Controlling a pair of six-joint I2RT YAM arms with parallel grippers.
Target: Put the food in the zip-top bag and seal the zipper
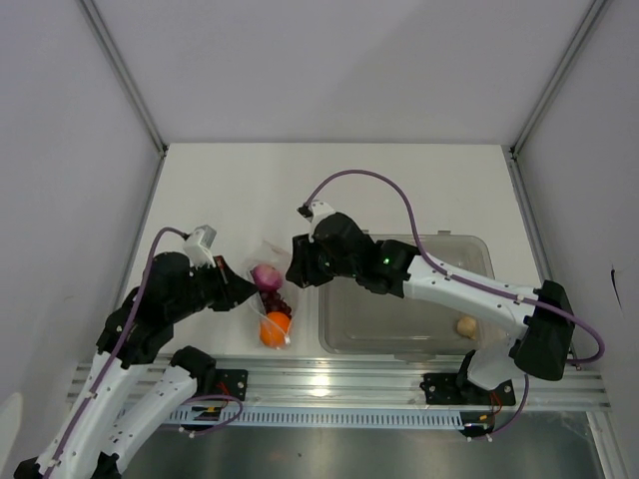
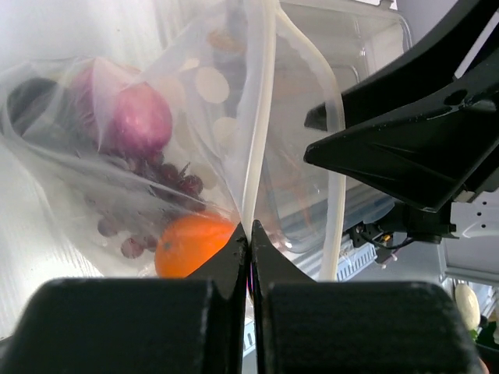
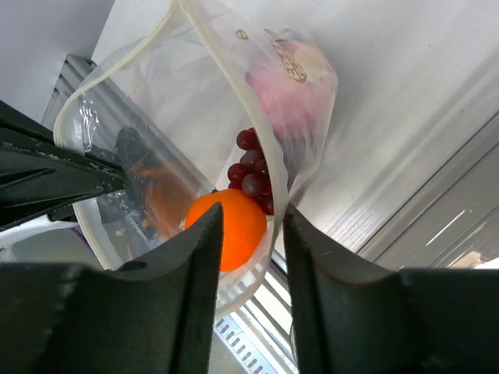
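Note:
A clear zip top bag (image 1: 262,307) holds a pink-purple round food (image 2: 140,121) at its far end, dark red grapes and an orange. My left gripper (image 1: 240,285) is shut on one side of the bag's rim, which runs into its fingertips in the left wrist view. Across the mouth, my right gripper stands part open. The opposite rim (image 3: 269,148) passes between its fingers, closer to one of them. The bag's mouth gapes between the two grippers.
Right of the bag, a clear shallow bin (image 1: 399,309) lies under my right arm, with a small tan item (image 1: 466,326) in its corner. The white table is bare behind the bag. A metal rail (image 1: 319,379) runs along the front.

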